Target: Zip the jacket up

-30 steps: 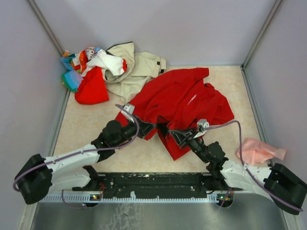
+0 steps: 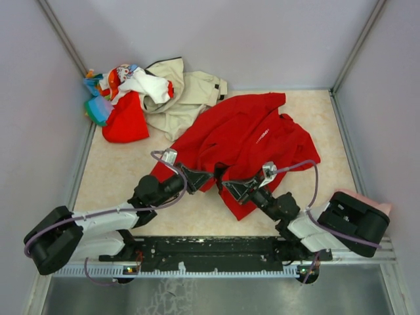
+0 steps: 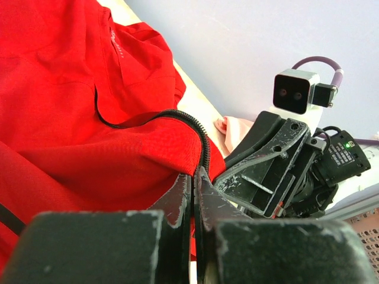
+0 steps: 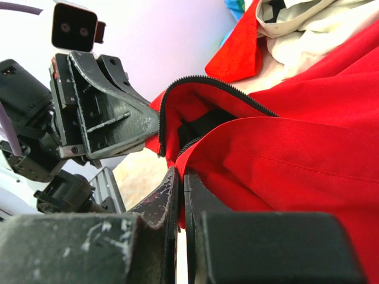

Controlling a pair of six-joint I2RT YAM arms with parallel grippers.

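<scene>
The red jacket (image 2: 249,131) lies spread on the table, its front edges raised between my grippers. My left gripper (image 2: 209,176) is shut on the zipper edge; in the left wrist view the black zipper tape (image 3: 195,127) arches down to its fingertips (image 3: 201,183). My right gripper (image 2: 230,186) faces it from the lower right, shut on red fabric at the front edge, as its fingertips (image 4: 188,183) show in the right wrist view, where a zipper (image 4: 213,83) curves over toward the left gripper. Whether a slider is there I cannot tell.
A pile of beige, red and coloured clothes (image 2: 177,98) fills the back left. A pink cloth (image 2: 361,197) lies at the right edge behind the right arm. Bare table (image 2: 111,170) shows at left and along the front.
Both arms have shifted slightly: the left gripper a little down in the top view, the right arm a little left and up, with the jacket edges still between them.
</scene>
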